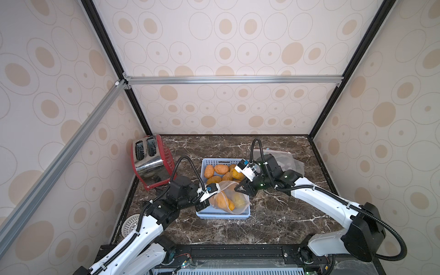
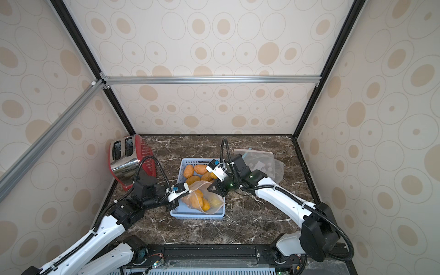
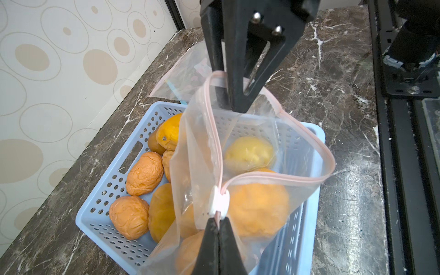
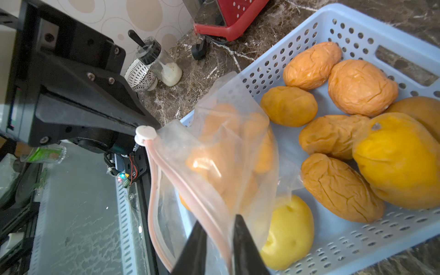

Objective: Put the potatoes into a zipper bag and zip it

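A translucent zipper bag with pink edges is held over a light blue basket of potatoes; some potatoes show through or behind it. My left gripper is shut at the bag's white slider end, with the zipper end between its fingertips. My right gripper is at the far end of the bag's open mouth, its fingers part open around the pink edge; whether they grip it cannot be told.
A red-and-steel toaster stands at the left, near a jar and white strainer. Another clear bag lies at the back right. Bare counter surrounds the basket's right side.
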